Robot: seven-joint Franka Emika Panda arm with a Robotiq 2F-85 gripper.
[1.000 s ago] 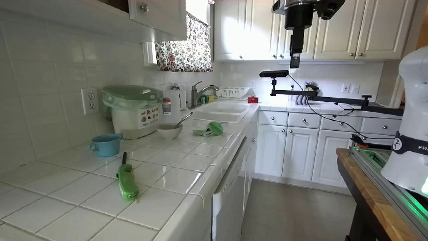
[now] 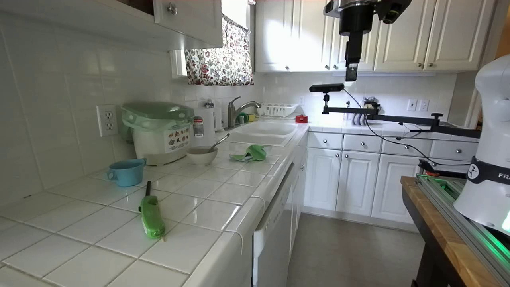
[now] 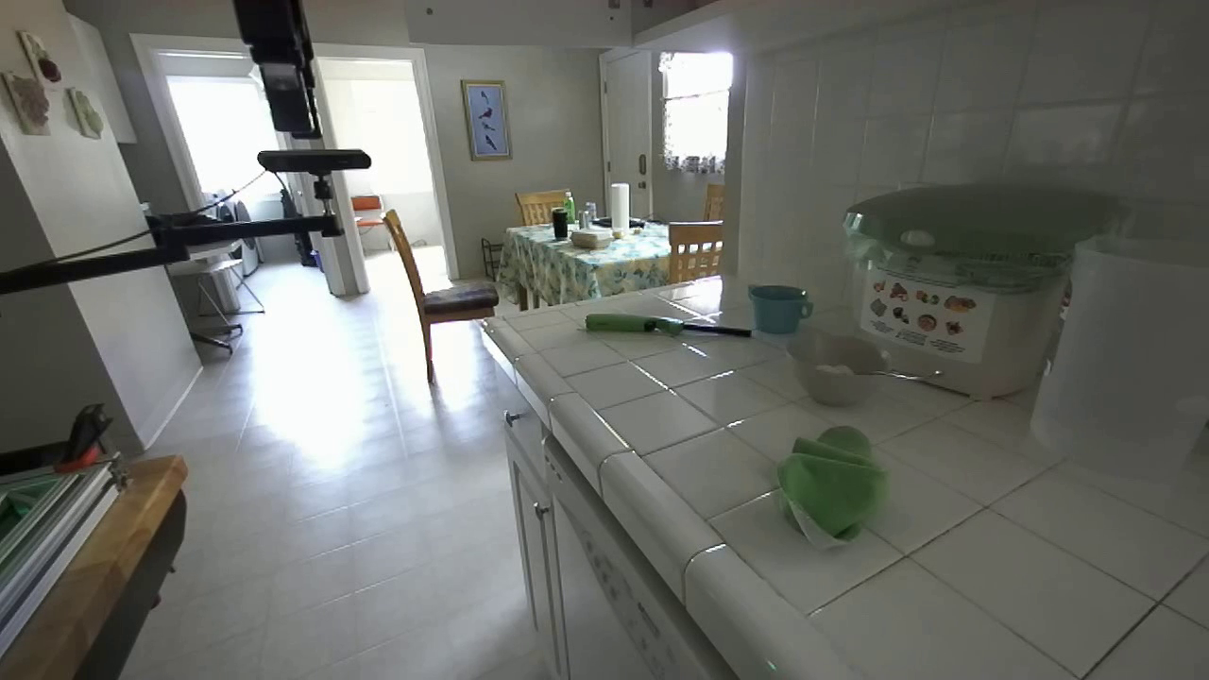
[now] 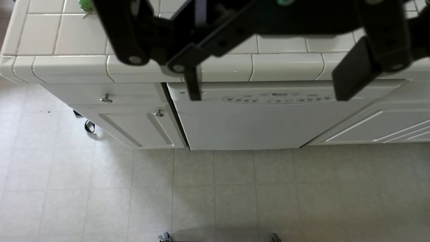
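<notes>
My gripper is open, its two fingertips wide apart with nothing between them. It hangs high over the floor in front of the counter, clear of every object. On the white tiled counter lie a green lighter with a black tip (image 2: 152,217), a teal cup (image 2: 127,172) and a crumpled green cloth (image 2: 255,152). A pale bowl (image 2: 201,156) with a spoon in it stands between the cup and the cloth. Only the end of the green lighter (image 4: 86,4) shows at the top left of the wrist view.
A lidded rice container (image 2: 160,138) stands against the wall, with a translucent pitcher (image 3: 1122,351) beside it. The sink (image 2: 265,130) lies further along. A black camera arm (image 2: 382,117) reaches out from the robot's wooden table (image 2: 444,225). The counter's near end is mostly bare.
</notes>
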